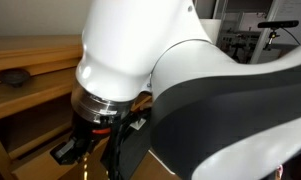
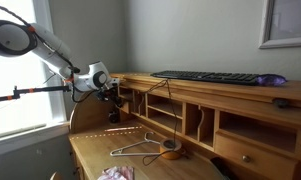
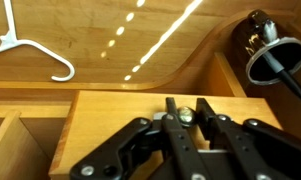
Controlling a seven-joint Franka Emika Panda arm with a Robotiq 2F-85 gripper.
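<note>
Low in the wrist view, my gripper is shut on a small round shiny piece (image 3: 185, 115), knob-like, over a light wooden panel (image 3: 110, 120). What that piece belongs to is hard to tell. In exterior view 2 the gripper (image 2: 112, 90) is at the far left end of the desk's wooden shelf unit (image 2: 205, 92). The arm fills much of exterior view 1 and hides most of the desk there.
A dark shiny mug (image 3: 252, 32) with a black-handled item in it is at the wrist view's upper right. A white hanger (image 2: 138, 148) lies on the desk. Along the unit's top is a black keyboard (image 2: 215, 76); a dark knob (image 1: 13, 76) sits on the unit's front, just below the top.
</note>
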